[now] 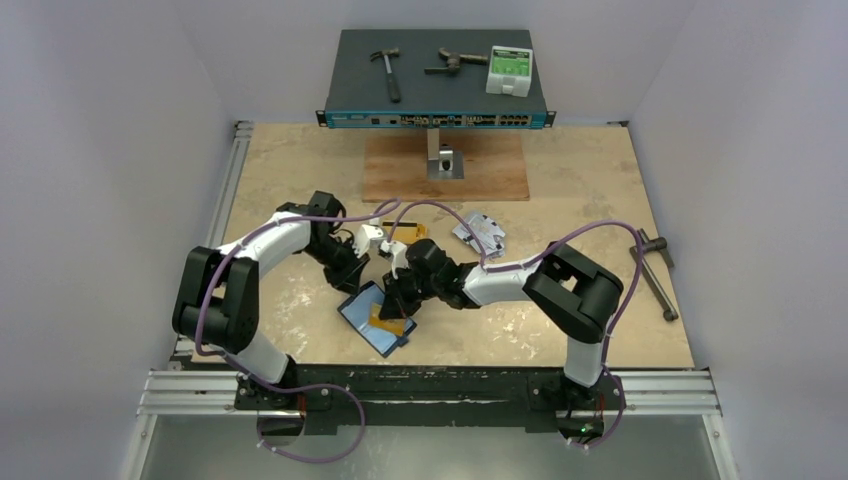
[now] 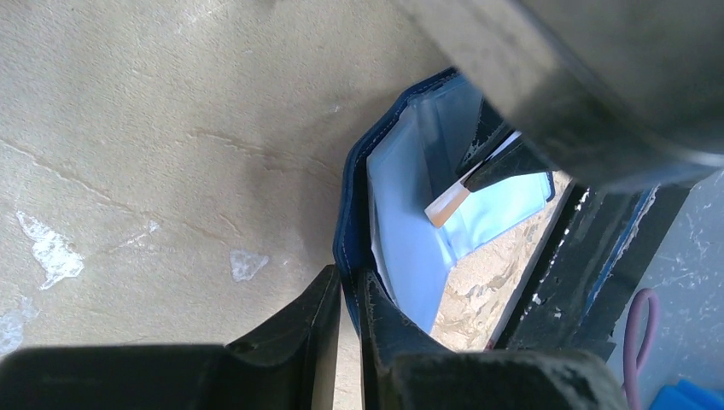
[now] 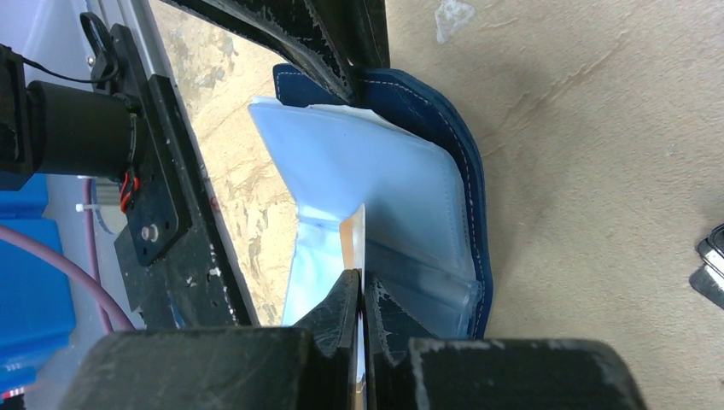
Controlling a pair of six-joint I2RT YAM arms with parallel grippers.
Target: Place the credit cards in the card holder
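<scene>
The card holder (image 1: 362,312), light blue inside with a navy stitched border, lies opened near the table's front edge. In the left wrist view its navy edge (image 2: 348,222) runs between the fingertips of my left gripper, which are closed in on it. My right gripper is shut on a thin gold-and-white card (image 3: 351,239), seen edge-on over the holder's light-blue pockets (image 3: 376,171). The top view shows this gold card (image 1: 385,320) lying across the holder's inside. Whether its far end is within a pocket cannot be told.
A yellow-orange item (image 1: 410,232) lies behind the grippers, partly hidden by them. Some grey-white cards (image 1: 483,235) rest farther right. A metal tool lies at the table's right edge. Front right of the table is clear.
</scene>
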